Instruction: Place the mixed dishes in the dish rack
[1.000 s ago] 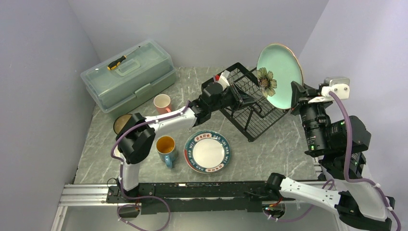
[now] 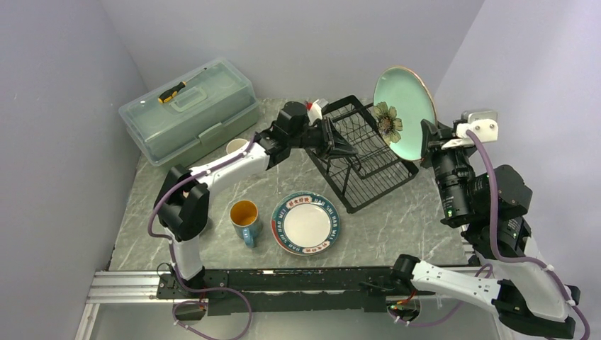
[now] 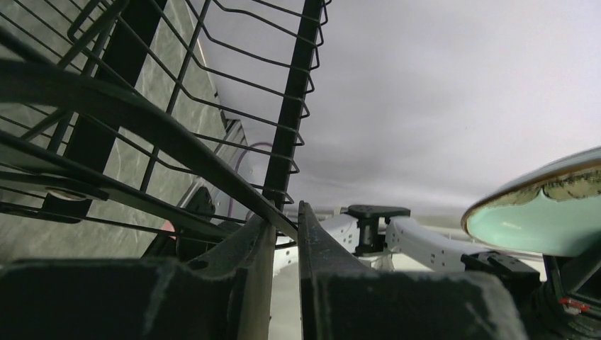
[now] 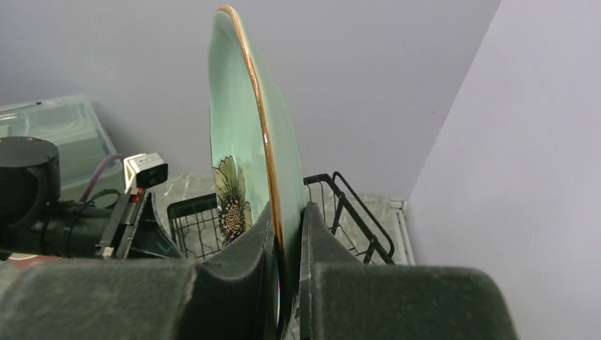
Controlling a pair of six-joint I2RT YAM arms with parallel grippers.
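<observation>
The black wire dish rack (image 2: pixel 383 185) stands right of centre on the counter. My left gripper is shut on a dark bar of it. My right gripper is shut on the rim of a mint plate (image 2: pixel 407 106) with a flower print, holding it tilted above the rack's back right. A blue-rimmed plate (image 2: pixel 307 225) lies flat in front of the rack. A blue mug (image 2: pixel 249 228) with orange inside stands left of it, and a pale cup (image 2: pixel 235 146) is partly hidden behind my left arm.
A clear green lidded box (image 2: pixel 184 120) with a screwdriver (image 2: pixel 172 91) on it sits back left. Walls bound the counter (image 2: pixel 411 234) at back and sides. Bare counter shows at front right.
My left gripper and the rack have shifted left, toward the box. My right gripper and the mint plate have moved slightly left and down in the top view.
</observation>
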